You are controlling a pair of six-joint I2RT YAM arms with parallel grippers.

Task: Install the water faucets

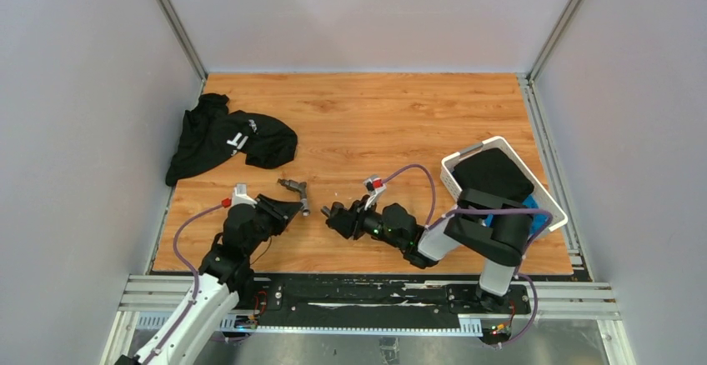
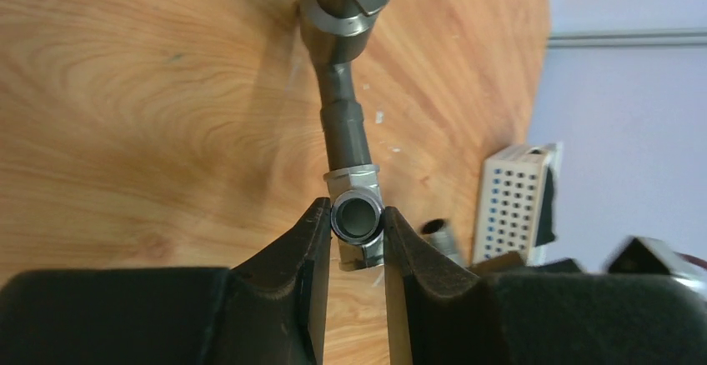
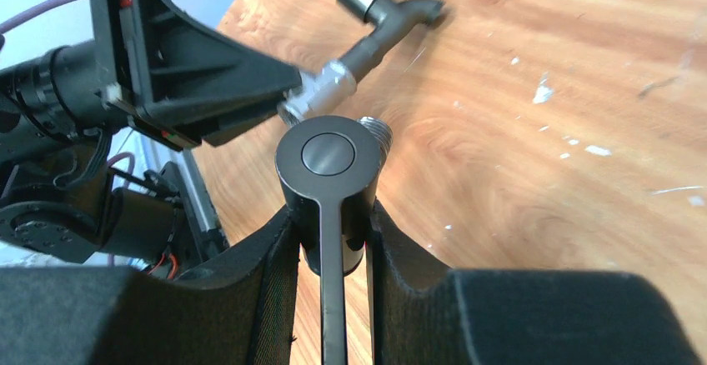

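A grey branched faucet fitting [image 1: 296, 187] with metal collars is held at its lower end by my left gripper [image 1: 296, 209]; in the left wrist view that gripper is closed on the collar's open metal end. My right gripper grips a dark cylindrical faucet piece [image 3: 327, 155] with a long handle and threaded end, just in front of and right of the fitting, apparently apart from it. Whether the right fingers are fully closed on it is hard to tell.
A black cloth [image 1: 208, 132] lies at the back left. A white basket [image 1: 554, 207] with dark cloth and a blue item is at the right. The middle and back of the wooden table [image 1: 375, 107] are otherwise clear. The front edge is close below both arms.
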